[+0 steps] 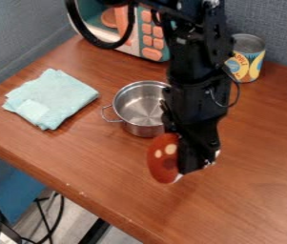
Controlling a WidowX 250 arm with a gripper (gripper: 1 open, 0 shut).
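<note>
My black gripper hangs in the middle of the camera view, holding a red oval object with pale spots at its lower left side. The fingers are mostly hidden behind the object and the arm. A steel pot with side handles stands just behind the object, to its upper left, partly hidden by the arm.
A folded pale blue towel lies at the left. A toy microwave and a can stand at the back. The wooden table is clear at the right; its edge runs along the lower left.
</note>
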